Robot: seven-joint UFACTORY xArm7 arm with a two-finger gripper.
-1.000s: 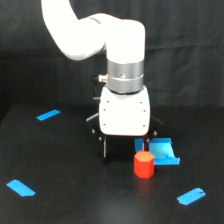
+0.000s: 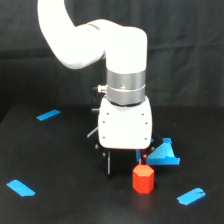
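The white arm reaches down from the top left, its gripper [image 2: 124, 153] low over the dark table, just left of and behind a red hexagonal block [image 2: 143, 181]. Behind that block, partly hidden by the gripper, lies a light blue object [image 2: 164, 156]. The dark fingers are hard to make out against the table, so I cannot tell whether they are open or shut.
The black table [image 2: 70, 180] is mostly clear. Blue tape strips [image 2: 20, 188] lie at the front left, others at the back left [image 2: 49, 114] and front right [image 2: 191, 195]. A dark backdrop stands behind.
The arm and gripper have shifted slightly toward the front. The red block appears a little lower and left in the view.
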